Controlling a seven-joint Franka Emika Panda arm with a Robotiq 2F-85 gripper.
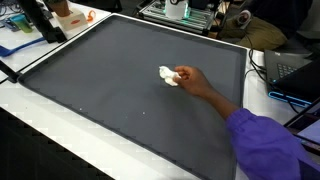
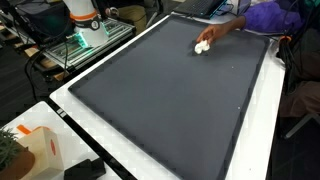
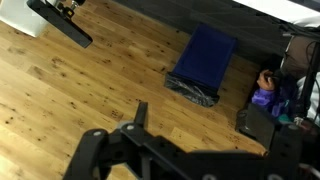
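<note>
A person's hand holds a small crumpled white cloth or tissue at the dark grey table top. In the second exterior view the same white piece is near the far edge, with the hand behind it. My gripper shows at the bottom of the wrist view, its fingers wide apart and open, with nothing between them. It faces a wooden floor, away from the table top. The gripper is outside both exterior views.
The person's purple sleeve reaches over the near right corner. A laptop stands at the right. A potted plant is at the lower left of the second exterior view. Most of the table top is bare.
</note>
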